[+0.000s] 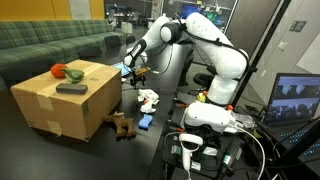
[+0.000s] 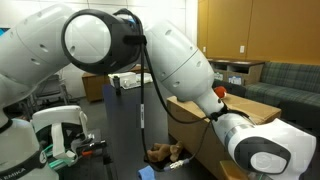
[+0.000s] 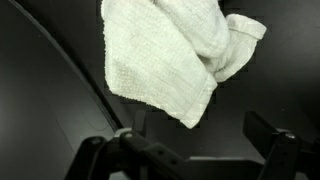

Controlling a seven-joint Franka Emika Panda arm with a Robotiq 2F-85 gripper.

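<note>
A crumpled white cloth fills the upper middle of the wrist view. My gripper is at the bottom of that view, open, its two fingers wide apart. Between them lies only dark surface and, just ahead, the cloth's lower corner; neither finger touches the cloth in this view. From exterior view 1 the cloth is seen lying on the dark surface, with the gripper beyond it, small and hard to make out. In exterior view 2 the arm hides the gripper.
A large cardboard box stands on the left, with a red item and a dark block on top. Brown objects and a blue block lie nearer the camera than the cloth. Dark surface around them is clear.
</note>
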